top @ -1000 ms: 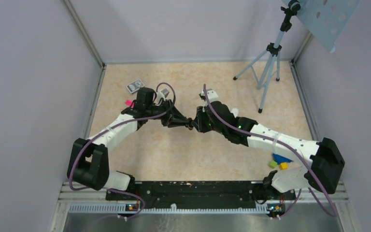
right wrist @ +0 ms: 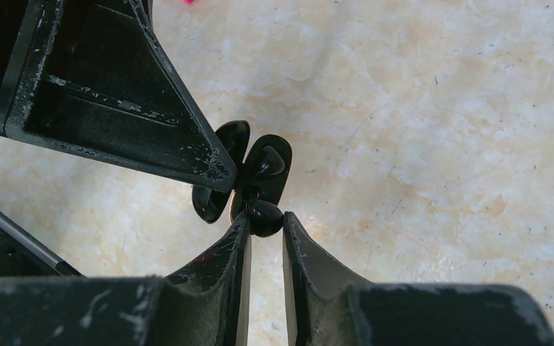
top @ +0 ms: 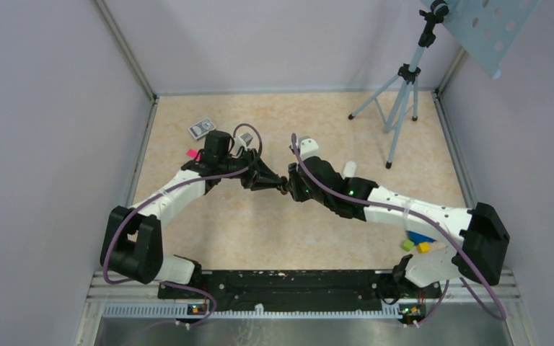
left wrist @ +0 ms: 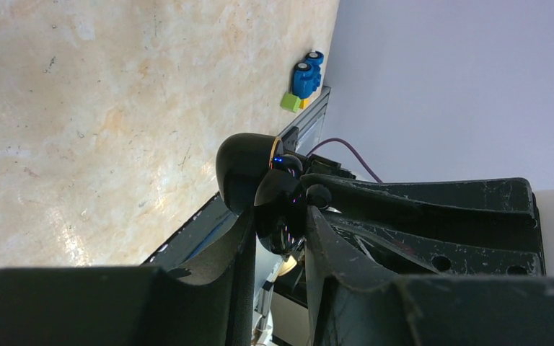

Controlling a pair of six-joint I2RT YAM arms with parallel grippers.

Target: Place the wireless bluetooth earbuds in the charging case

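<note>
The open black charging case hangs at the middle of the table, between the two grippers. My left gripper is shut on it; in the left wrist view the case shows behind a glossy black piece at the fingertips. My right gripper is shut on a black earbud, which is against the lower part of the case's cavity side. Whether the earbud is seated cannot be told. A second dark shape lies in the upper cavity of the case in the right wrist view.
A card deck and pink block lie back left. A tripod stands back right. A blue toy with green and yellow blocks is front right. A white object lies behind the right arm.
My right arm and gripper have shifted slightly left and toward the front over the last second. My left arm looks unmoved.
</note>
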